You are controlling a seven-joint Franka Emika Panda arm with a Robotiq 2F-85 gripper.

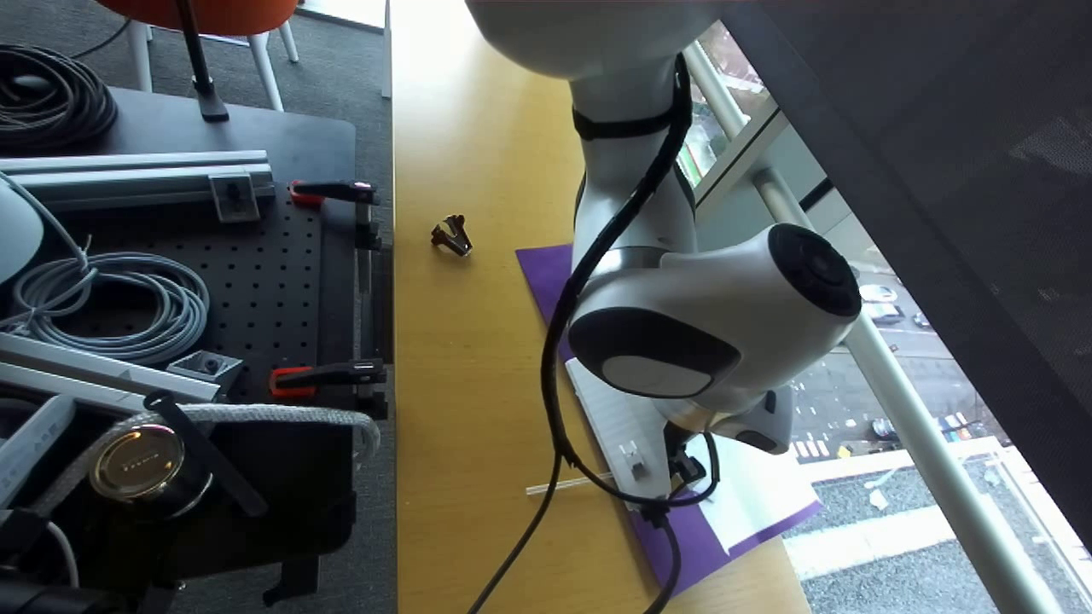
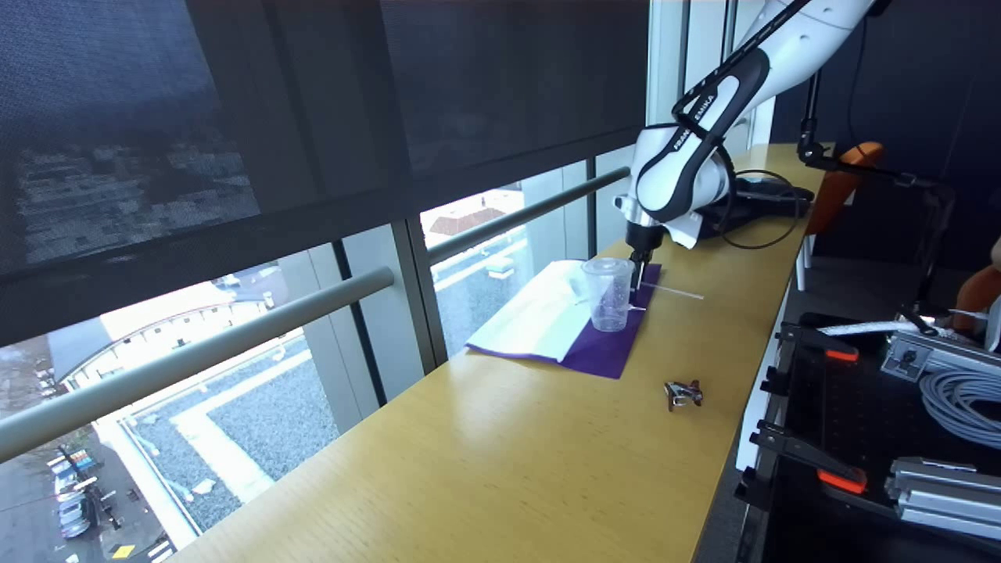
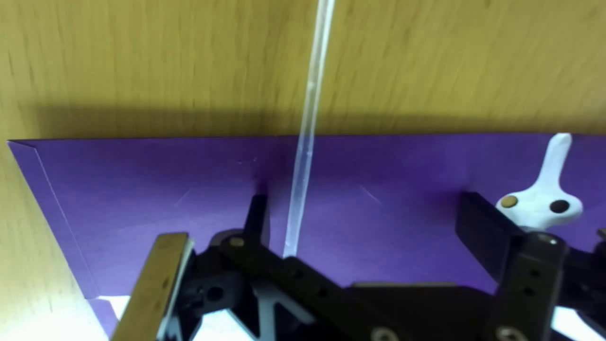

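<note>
A thin clear straw (image 3: pixel 307 133) crosses the edge of the purple folder (image 3: pixel 142 193) in the wrist view, one end over the bare wood. My gripper is open low above the folder, its fingers (image 3: pixel 477 233) wide apart. The straw runs between them, nearer the left finger, and its near end disappears behind the gripper body. A flat white piece with two round spots, one gold and one black (image 3: pixel 539 201), lies on the folder just past the right finger. In exterior view 2, a clear plastic cup (image 2: pixel 610 299) stands upright on the folder, close to my gripper (image 2: pixel 638 278).
White paper (image 2: pixel 535 310) covers part of the folder. A staple remover (image 1: pixel 451 235) lies apart on the wooden table (image 1: pixel 471 409). The window railing (image 1: pixel 901 379) borders one side; a black cart (image 1: pixel 287 246) with clamps and cables is on the other. Much of the tabletop is clear.
</note>
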